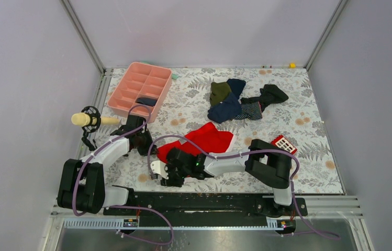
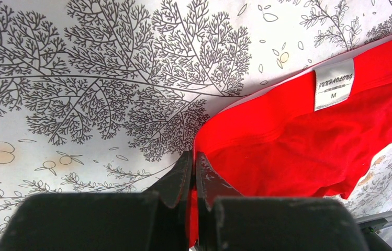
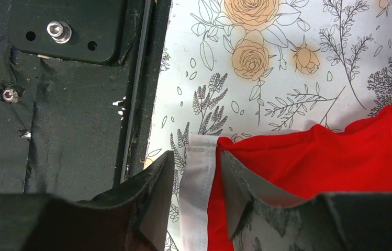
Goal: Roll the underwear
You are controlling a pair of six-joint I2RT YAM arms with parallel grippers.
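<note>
Red underwear (image 1: 207,138) with a white label lies spread on the floral mat, partly under my right arm in the top view. In the left wrist view my left gripper is shut at the garment's edge, with red cloth (image 2: 335,130) running up to its fingertips; whether cloth is pinched cannot be seen clearly. In the right wrist view my right gripper stands open, its fingers either side of the white band (image 3: 196,198) at the garment's near corner.
A pink divided box (image 1: 133,86) with one dark roll sits back left. A pile of loose, unfolded dark garments (image 1: 225,107) lies back right. A red-and-white object (image 1: 283,144) is at the right. The mat's front edge borders a black rail.
</note>
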